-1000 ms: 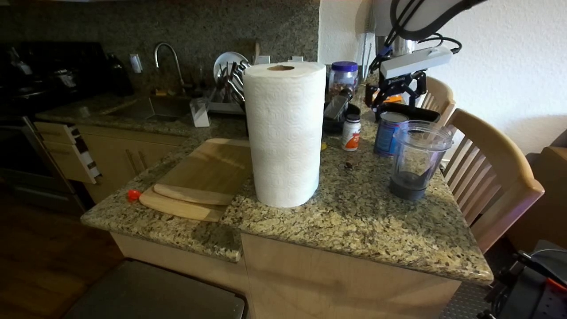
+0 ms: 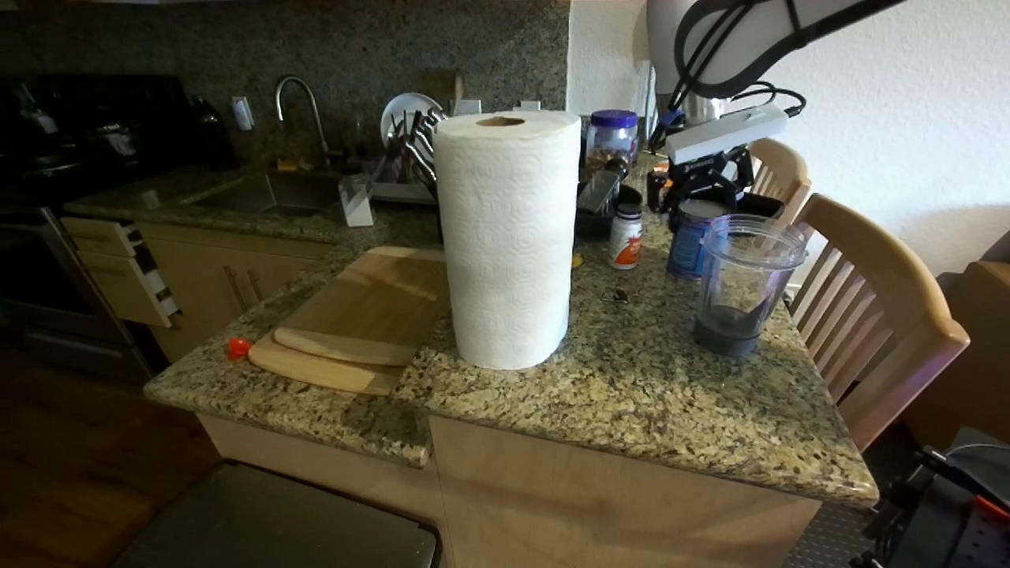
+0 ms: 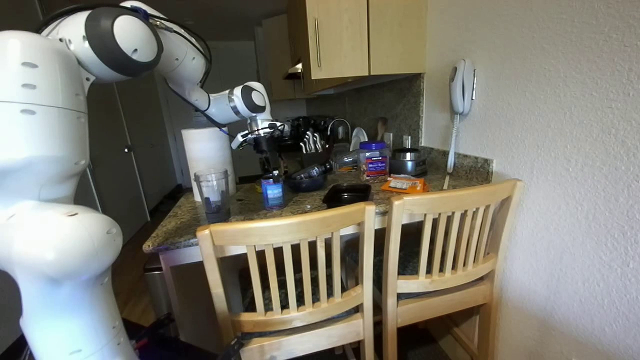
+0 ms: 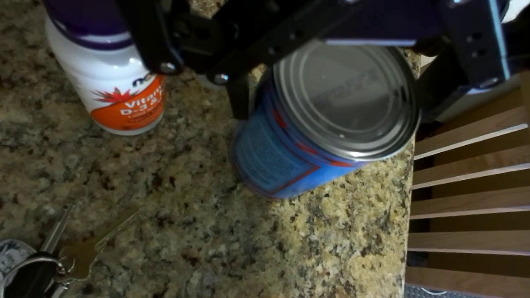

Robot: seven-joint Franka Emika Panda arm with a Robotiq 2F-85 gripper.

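Observation:
A blue can (image 4: 298, 149) with a plain metal lid stands upright on the granite counter. In the wrist view its top fills the space between the fingers of my gripper. The left finger (image 4: 239, 99) shows beside the can's left side and the right one beyond the lid's right rim. The fingers are wide apart; no firm contact with the can (image 2: 689, 248) shows. From exterior view 1, my gripper (image 2: 710, 194) is right over the can, at about lid height. How far the fingertips reach down its sides is hard to tell.
A white vitamin bottle (image 4: 126, 84) stands left of the can, with keys (image 4: 74, 258) nearer. A clear blender cup (image 2: 748, 284) and a paper towel roll (image 2: 506, 246) stand in front. Behind lies a black tray (image 3: 348, 193). Chairs (image 3: 288, 240) line the counter's edge.
In exterior view 1 my gripper has moved a little left and lower, bringing its fingers closer to the can's top. The can and the other objects look unmoved.

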